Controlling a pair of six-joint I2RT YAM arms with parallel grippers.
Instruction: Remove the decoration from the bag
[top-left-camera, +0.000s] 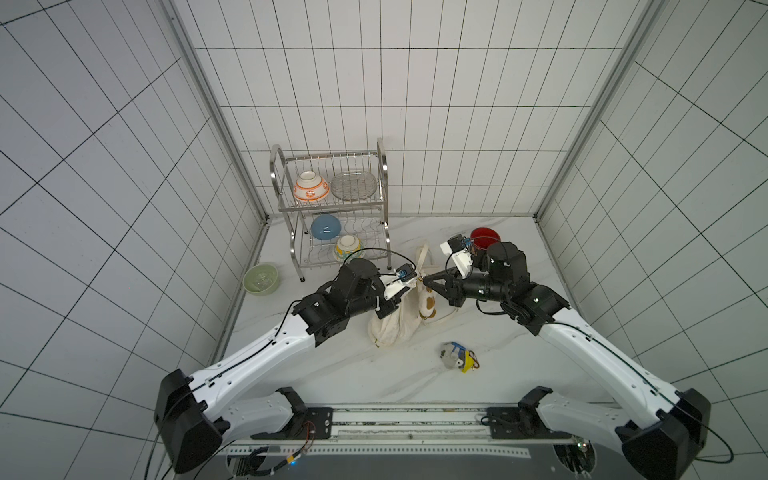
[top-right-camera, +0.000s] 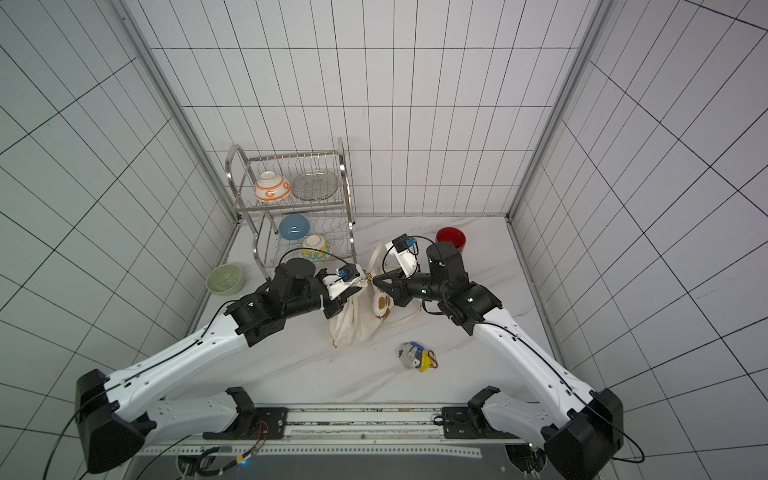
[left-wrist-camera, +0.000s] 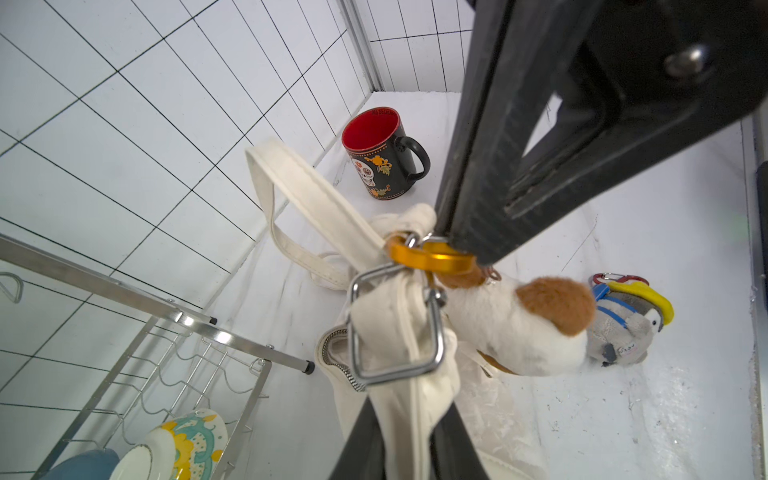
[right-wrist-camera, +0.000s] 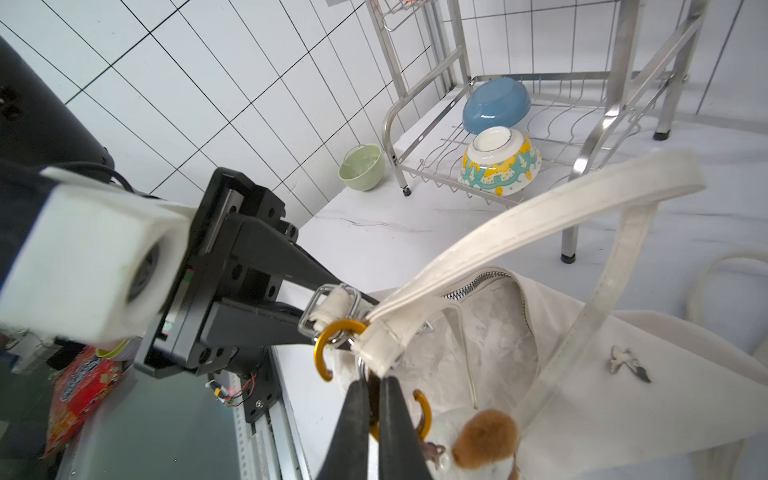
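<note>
In the left wrist view a cream cloth bag's strap, with a square metal buckle (left-wrist-camera: 436, 340), runs up between the fingers of my left gripper, which is part open around it. A gold clip (right-wrist-camera: 340, 336) and metal rings sit at the strap. From that clip hangs the decoration, a white plush toy with brown patches (left-wrist-camera: 528, 324). My right gripper has its fingertips closed across the gold clip, part of which sticks out on either side. The bag (right-wrist-camera: 592, 368) slopes down to the table, its zipper partly open.
A grey plush with a yellow cap (top-left-camera: 458, 357) lies on the table in front. At the back right stands a red-and-black mug (left-wrist-camera: 376, 156). Left of the bag are a dish rack (top-left-camera: 384, 208) with bowls and a green bowl (top-left-camera: 261, 279).
</note>
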